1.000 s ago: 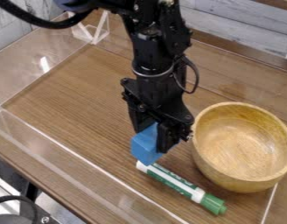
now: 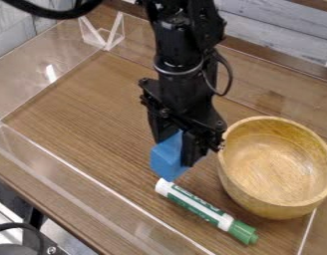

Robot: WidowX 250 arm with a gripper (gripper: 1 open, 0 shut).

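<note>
A black robot arm reaches down from the top of the view to my gripper (image 2: 179, 139), which is shut on a blue object (image 2: 167, 159) hanging just above the wooden table. Just below and right of it lies a white and green marker with a green cap (image 2: 206, 211), angled toward the lower right. The fingertips are partly hidden behind the dark gripper body and the blue object.
A large tan bowl (image 2: 273, 184) fills the right side, close beside the gripper. The wooden table (image 2: 87, 129) is clear on the left. Transparent panels edge it, with a clear bracket at the back left.
The gripper and blue object have shifted slightly over the last second, the object now a little higher than a second ago. The marker and bowl look unmoved.
</note>
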